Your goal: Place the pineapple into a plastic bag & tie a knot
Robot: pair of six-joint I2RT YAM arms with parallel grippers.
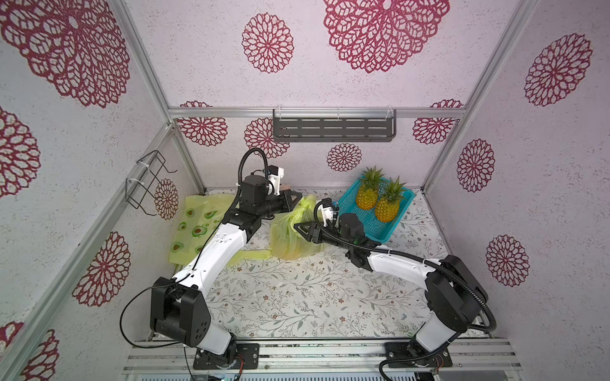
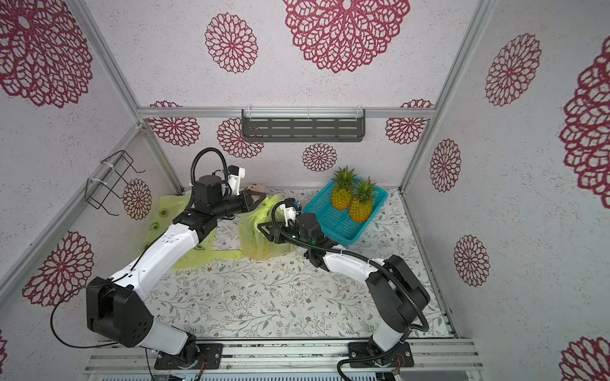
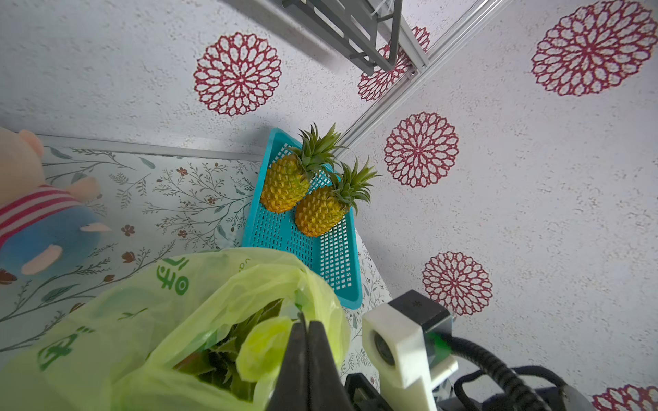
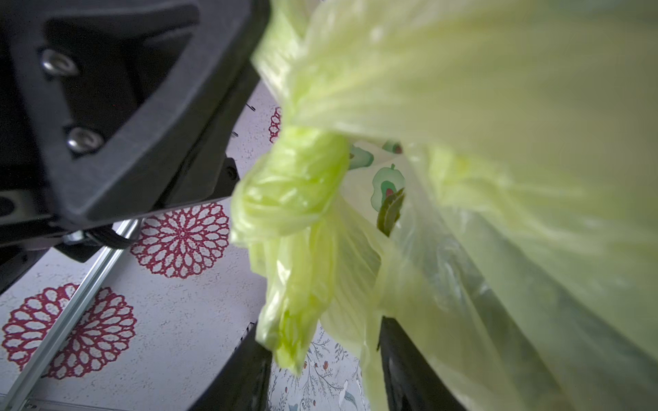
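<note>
A translucent yellow-green plastic bag (image 1: 295,244) stands on the table, gathered at its top. Through its opening, green pineapple leaves (image 3: 229,352) show in the left wrist view; most of that fruit is hidden. At the bag's upper edge my left gripper (image 1: 298,200) is shut, with the film reaching its fingertips in the right wrist view. My right gripper is part open in front of the bag. A bunched, twisted tail of film (image 4: 291,185) hangs down between its fingers; neither finger visibly clamps it.
Two pineapples (image 1: 387,203) lie in a blue basket (image 1: 381,228) at the back right. A flat avocado-print bag (image 1: 200,228) lies at the left. Behind the left gripper is a plush toy (image 3: 48,212). The front table is clear.
</note>
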